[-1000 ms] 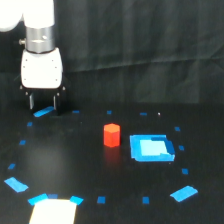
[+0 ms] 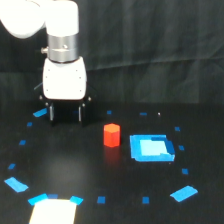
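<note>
Near the middle of the black table stands a small red block (image 2: pixel 111 135). To its right lies a flat blue square (image 2: pixel 135 143) with a white patch (image 2: pixel 153 148) inside its border; a narrow dark gap separates it from the block. My gripper (image 2: pixel 66 112) hangs below the white arm at the upper left, pointing down. Its dark fingers are spread wide, and nothing shows between them. It is left of the red block and apart from it.
Small blue tape marks (image 2: pixel 183 193) dot the table. A bright cream-coloured object (image 2: pixel 52 212) is cut off at the lower left edge. The table around the red block is otherwise clear, with a dark curtain (image 2: pixel 150 55) behind.
The arm and gripper have moved right and a little lower in the view, closer to the red block. The block and the blue square have stayed in place.
</note>
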